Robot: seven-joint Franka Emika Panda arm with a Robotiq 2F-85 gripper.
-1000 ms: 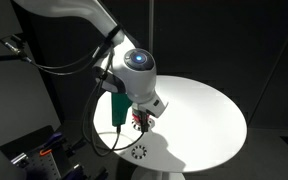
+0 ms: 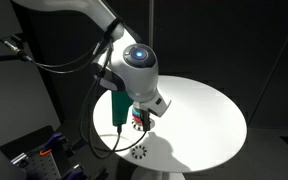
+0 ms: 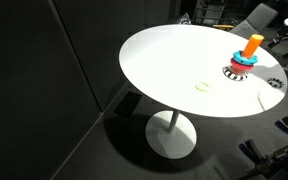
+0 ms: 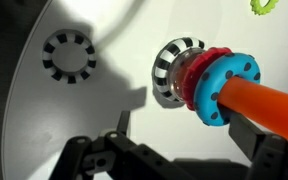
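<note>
A stack of rings stands on the round white table [image 3: 164,45]. In the wrist view it has a black-and-white ring [image 4: 164,72] at the bottom, then a red ring [image 4: 193,73], then a blue dotted ring [image 4: 220,73]. An orange piece [image 4: 269,103] tops the stack. My gripper is open, its fingers wide apart, and the orange piece lies close to the right finger; whether they touch I cannot tell. From exterior view 1 the arm's head covers most of the stack.
A loose black-and-white ring [image 4: 53,68] lies flat on the table, left of the stack in the wrist view. A green ring [image 3: 202,86] rests apart from both. Much of the tabletop is bare. Cables hang around the arm in exterior view 1.
The arm's head has shifted slightly in exterior view 1, and a little more of the coloured stack shows beneath it. The loose ring has stayed put.
</note>
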